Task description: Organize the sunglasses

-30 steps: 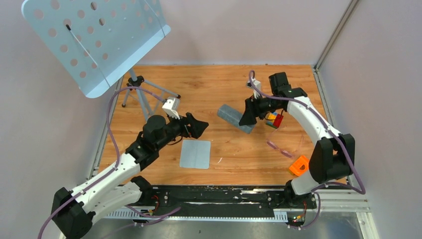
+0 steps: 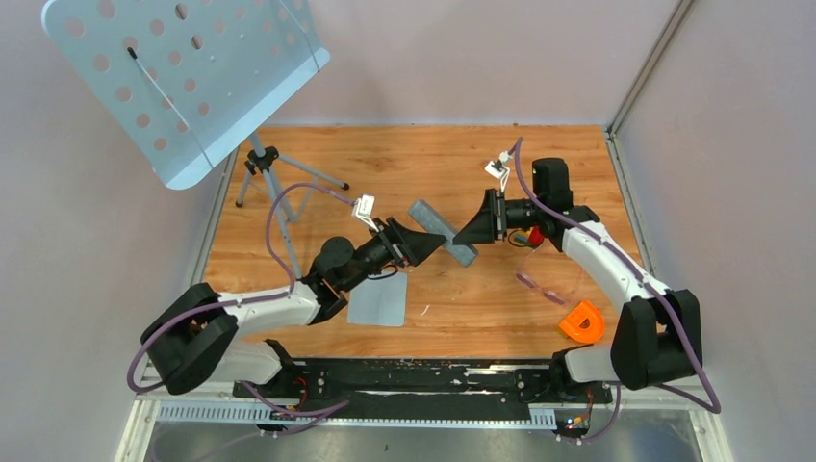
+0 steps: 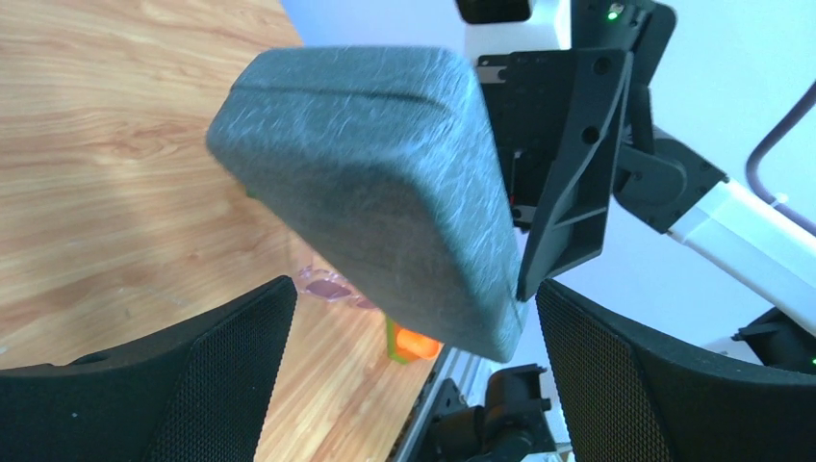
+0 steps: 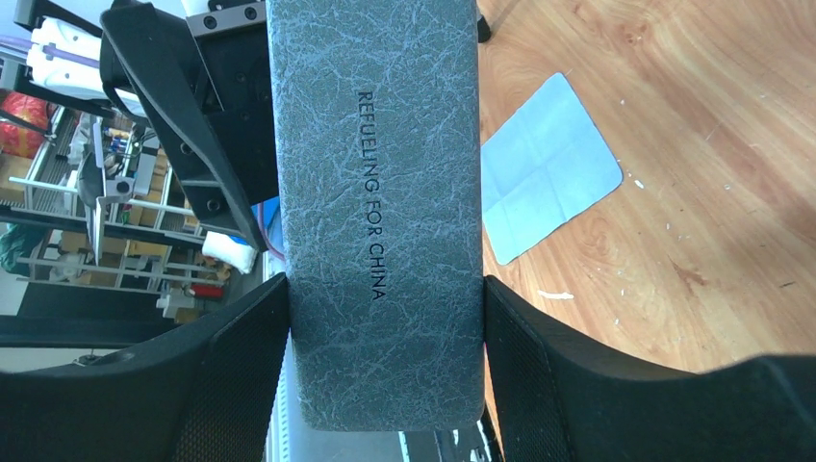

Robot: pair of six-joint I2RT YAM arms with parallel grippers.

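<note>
A grey-blue glasses case (image 2: 444, 229), closed, is held up over the table by my right gripper, shut across its width. Lettering shows on the case's face in the right wrist view. My left gripper is open and close to the case, which appears between and beyond its fingers; contact cannot be made out. Pinkish sunglasses (image 2: 541, 289) lie unfolded on the table's right side. The light blue cloth (image 2: 377, 301) rests flat, below and partly behind the left gripper in the top view.
An orange object (image 2: 583, 322) sits at the table's right front. Colourful blocks (image 2: 526, 237) are partly hidden behind the right arm. A tripod (image 2: 265, 164) stands at the left back. Most of the back middle of the table is bare.
My left gripper has moved right and closer to the case. The right gripper and case have shifted slightly left, and the case has tilted more steeply. The sunglasses and cloth stay put.
</note>
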